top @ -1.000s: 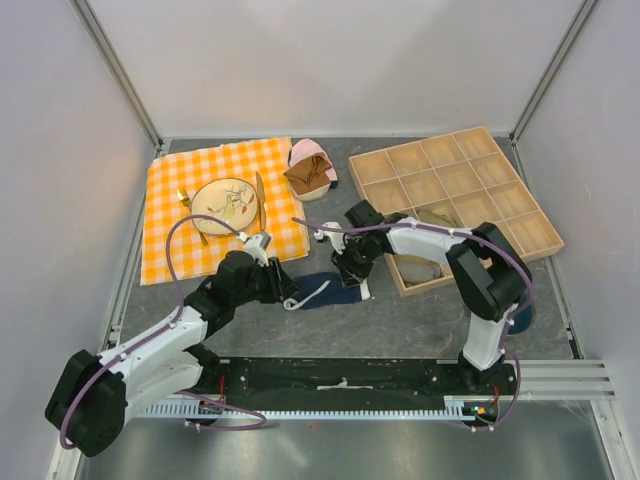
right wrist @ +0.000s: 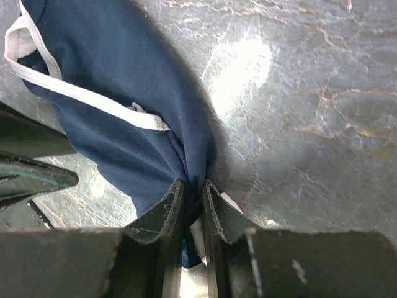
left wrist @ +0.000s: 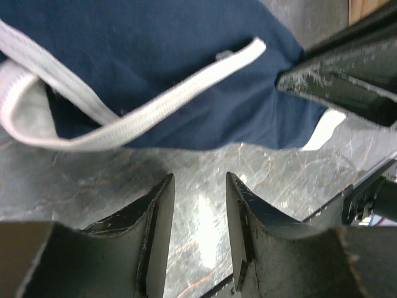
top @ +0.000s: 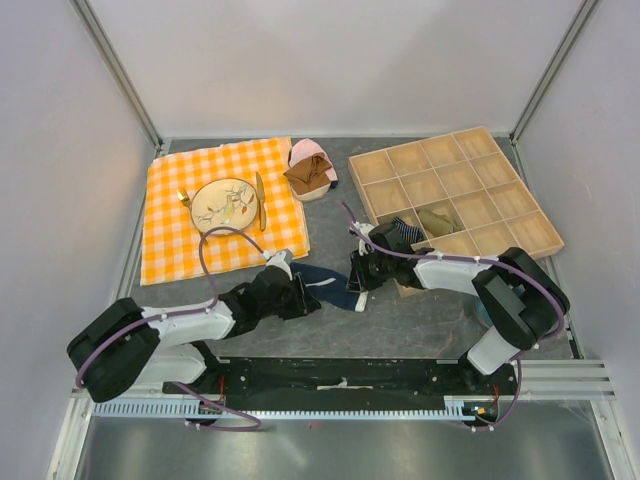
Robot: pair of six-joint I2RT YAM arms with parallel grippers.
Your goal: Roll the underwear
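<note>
Navy underwear (top: 323,280) with white trim lies on the grey table, bunched at its right end, where my right gripper is shut on the cloth. In the left wrist view the underwear (left wrist: 155,56) shows white bands across its folds. My left gripper is over the lower edge of the cloth, fingers parted with a gap between them and nothing in it.
A wooden compartment box (top: 470,175) with folded items stands at the right, close to my right arm. An orange checked mat (top: 165,250) with a plate is at the back left, and a small container with pink and brown cloth (top: 308,172) stands behind.
My left gripper has moved to the right, over the underwear. My right gripper has moved right, and the underwear's right end is more bunched.
</note>
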